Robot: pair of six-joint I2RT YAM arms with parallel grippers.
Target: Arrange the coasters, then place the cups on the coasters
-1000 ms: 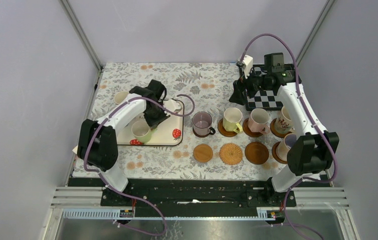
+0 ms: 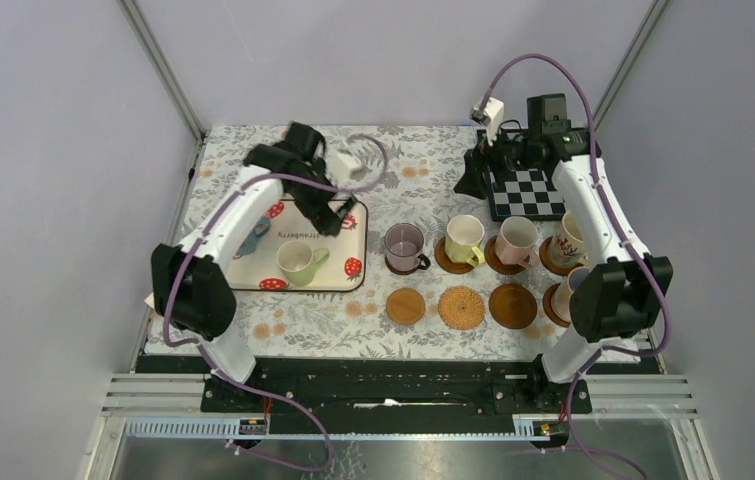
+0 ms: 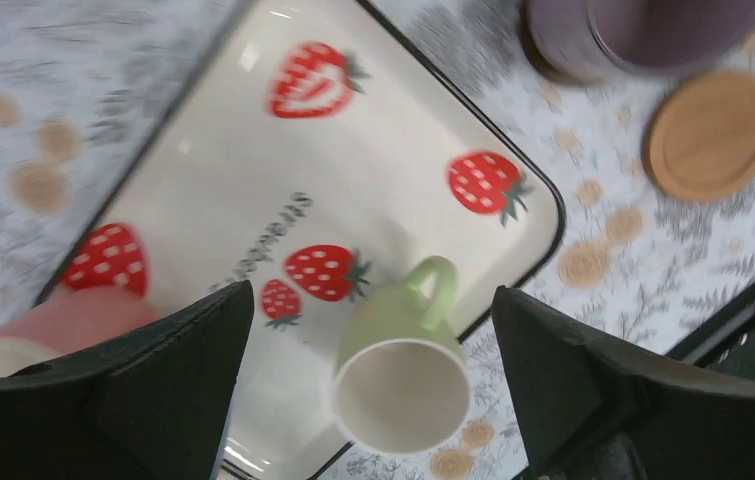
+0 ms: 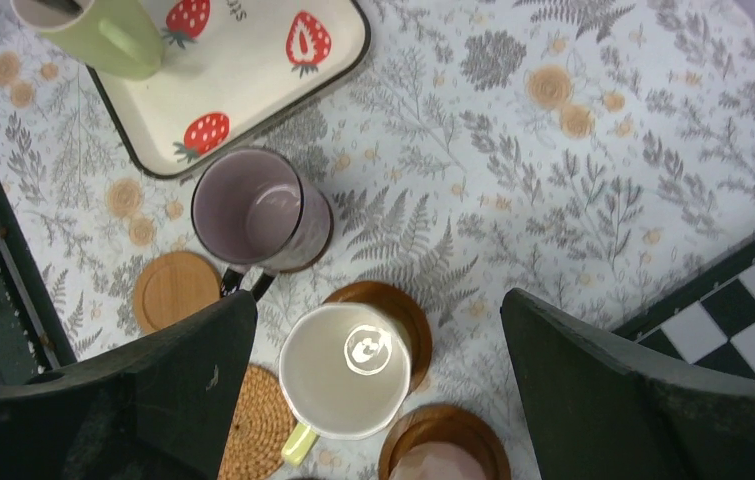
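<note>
A light green cup stands on the strawberry tray in the top view, its handle to the right. My left gripper is open above the tray, clear of that cup; no object is between its fingers. Round wooden, woven and dark brown coasters lie bare in the front row. Over the right side of the table, my right gripper is also open and empty. The left arm partly covers a blue cup on the tray.
Behind the bare coasters, a mauve cup, a yellow-green cup and a pink cup sit on coasters. More cups stand near the right arm. A checkered rack lies at the back right. The back middle of the table is free.
The green cup has shifted slightly right on the tray. My left gripper moved up and away from it toward the back. The right arm has shifted only a little.
</note>
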